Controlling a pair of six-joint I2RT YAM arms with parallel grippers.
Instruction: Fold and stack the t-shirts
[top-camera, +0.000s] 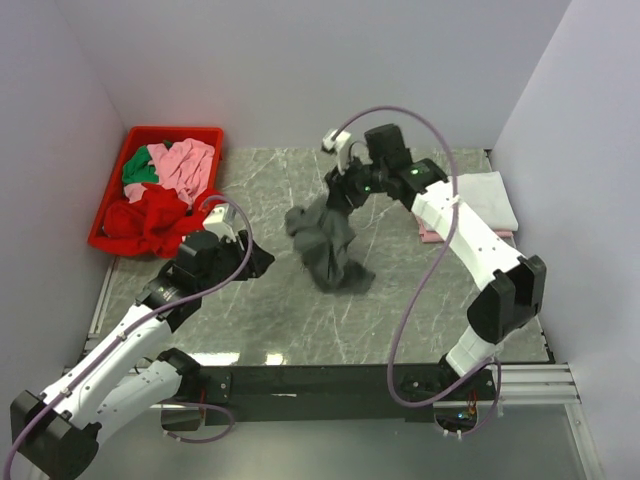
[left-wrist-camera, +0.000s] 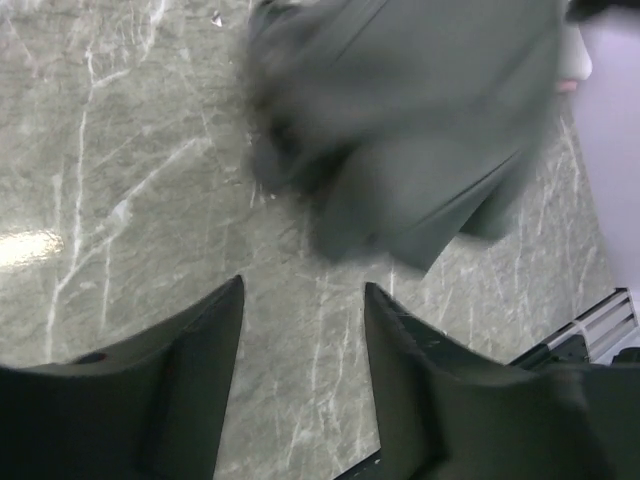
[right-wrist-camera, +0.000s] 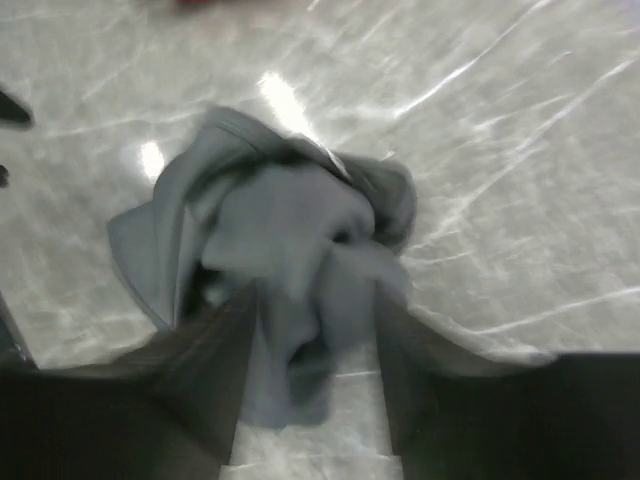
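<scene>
A dark grey t-shirt (top-camera: 325, 250) is dropping from my right gripper above the middle of the marble table, blurred with motion in the left wrist view (left-wrist-camera: 410, 130) and crumpled below the gripper in the right wrist view (right-wrist-camera: 280, 240). My right gripper (top-camera: 340, 190) is above its upper end, fingers apart in its wrist view; whether it touches the cloth is unclear. My left gripper (top-camera: 258, 262) stands open to the left of the shirt, with bare marble between its fingers.
A red bin (top-camera: 107, 210) of red, pink and green clothes stands at the back left. A folded white cloth (top-camera: 485, 195) over pink cloth lies at the right. The front table surface (top-camera: 330, 330) is clear.
</scene>
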